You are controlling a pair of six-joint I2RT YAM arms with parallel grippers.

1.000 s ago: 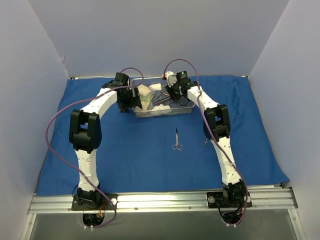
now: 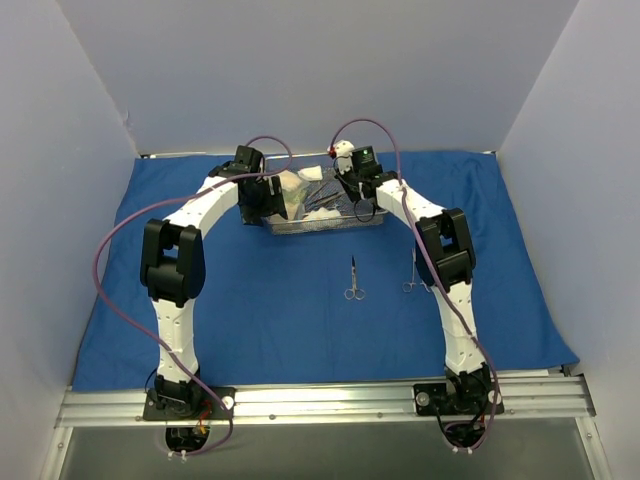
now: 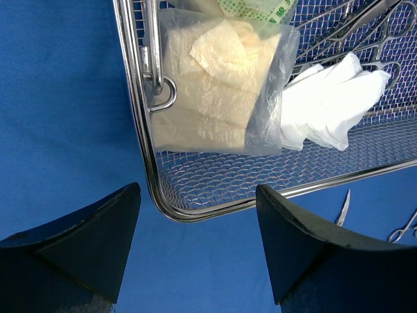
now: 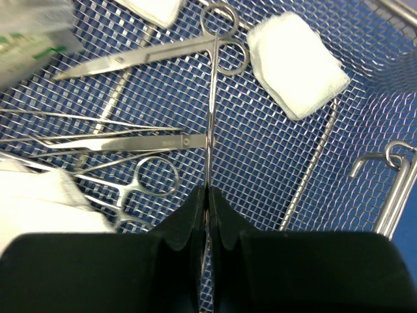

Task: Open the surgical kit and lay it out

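The mesh tray point(image 2: 325, 225) at the back holds bagged dressings point(image 3: 215, 91), white gauze point(image 4: 296, 65), scissors point(image 4: 143, 55) and several other steel instruments. My right gripper is over the tray, shut on a long thin steel instrument point(image 4: 211, 111), which runs lengthwise through its fingertips. My left gripper stands open at the tray's left end, over its front corner, nothing between its fingers.
A pair of scissors point(image 2: 354, 290) lies on the blue drape point(image 2: 270, 310) in front of the tray, with another instrument point(image 2: 409, 287) to its right, partly beside the right arm. The drape's front left is clear.
My right arm has moved slightly toward the front and right over the tray. The left arm is nearly still.
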